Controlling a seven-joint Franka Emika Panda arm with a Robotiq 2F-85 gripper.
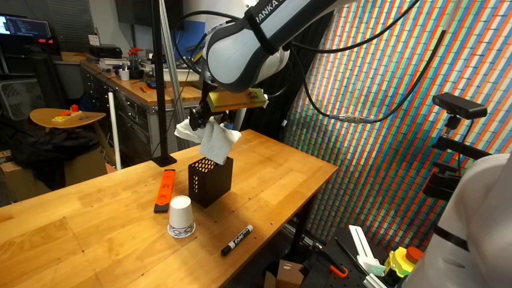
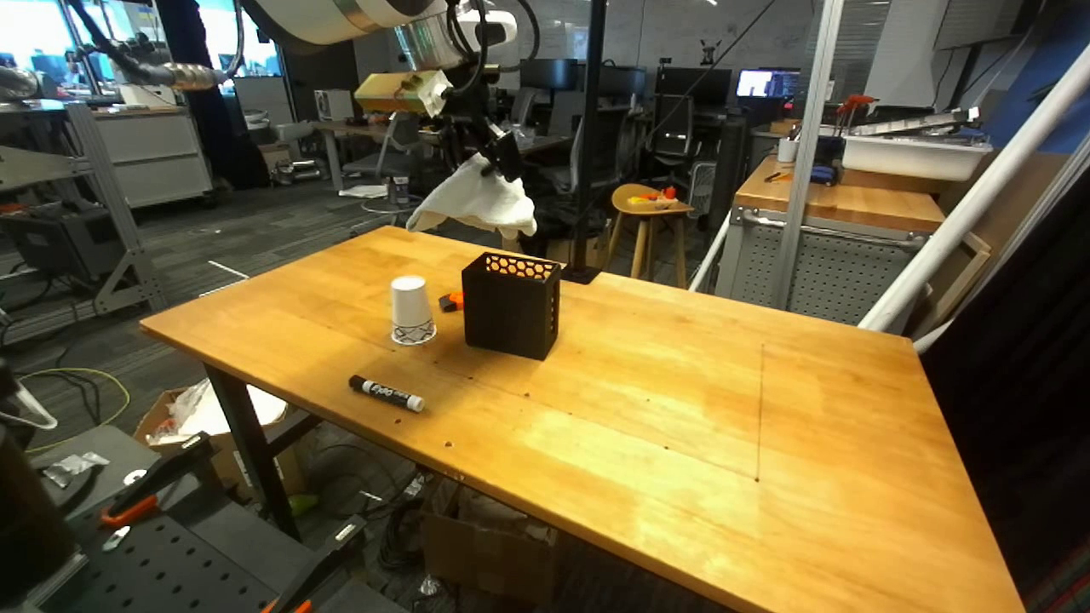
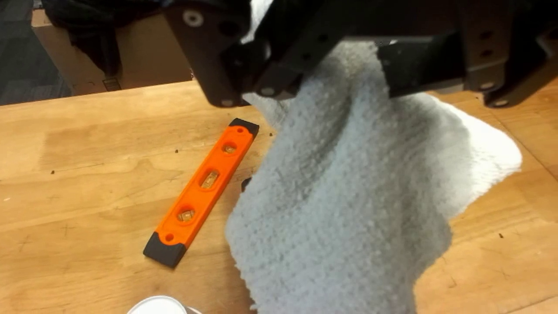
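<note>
A white cloth hangs from my gripper, which is shut on a bunched part of it; the cloth hides the fingertips in the wrist view. Below it on the wooden table stands a black box with honeycomb openings and an open top. In exterior view 1 the cloth's lower end overlaps the box's top edge, while exterior view 2 shows the cloth higher up, clear of the box. An orange level lies left of the cloth in the wrist view.
Beside the box stands an upside-down paper cup. A black and white marker lies near the table's edge. Wide bare wood stretches right of the box in exterior view 2. A dark post rises at the table's far edge.
</note>
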